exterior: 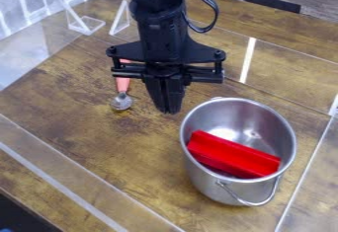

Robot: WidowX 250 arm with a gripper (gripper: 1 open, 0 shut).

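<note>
The black gripper [168, 88] hangs over the wooden table, above and left of a steel pot [242, 118]; whether its fingers are apart is unclear. A red block [235, 157] lies inside the pot. A pink-handled utensil [122, 101] with a metal head lies on the table left of the gripper, partly hidden by it.
The wooden table [93, 157] is clear at the front left. Translucent strips run along its edges, and clear triangular stands [82, 25] are at the back left.
</note>
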